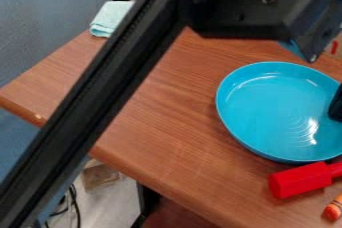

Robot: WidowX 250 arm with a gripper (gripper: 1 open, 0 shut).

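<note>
A large black robot arm [147,42] crosses the view diagonally from lower left to upper right, its bolted housing filling the top right. A dark part [334,105] at the right edge overlaps the rim of a blue plate [267,107]; whether it belongs to the gripper is unclear, and no fingertips can be made out. The plate lies empty on the right of the wooden table. A red object [297,180] lies just below the plate, with a small orange-red item [333,209] at the lower right.
A folded pale cloth [108,18] lies at the table's back left corner, partly behind the arm. The table's left edge drops to a floor with cables [76,202]. The table middle left of the plate is clear.
</note>
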